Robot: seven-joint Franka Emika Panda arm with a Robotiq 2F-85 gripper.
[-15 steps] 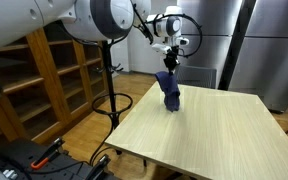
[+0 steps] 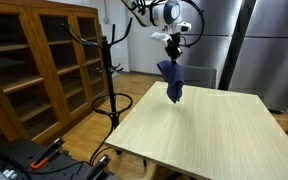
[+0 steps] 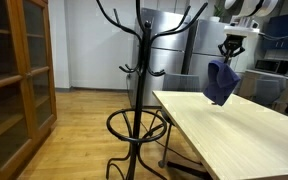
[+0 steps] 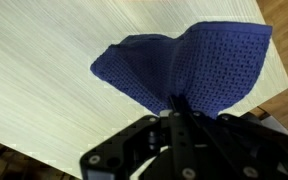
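A dark blue cloth [image 2: 171, 79] hangs from my gripper [image 2: 168, 60], above the far left part of the table. In exterior view 2 the same cloth [image 3: 220, 83] droops in folds, its lower tip close to the tabletop; whether it touches cannot be told. Seen from the wrist, the knitted cloth [image 4: 149, 62] spreads out beneath my gripper, whose fingers are shut on a pinch of it. The pinched part is mostly hidden by the fingers.
A black coat stand [image 3: 136, 120] rises beside the table's left side. Behind the table is a grey chair [image 2: 197, 76], with steel fridges [image 2: 268, 55] farther back. Most of the tabletop is bare.
The arm has risen a little, and the cloth with it: it is slightly higher and its hanging shape differs. It stays held above the table throughout.
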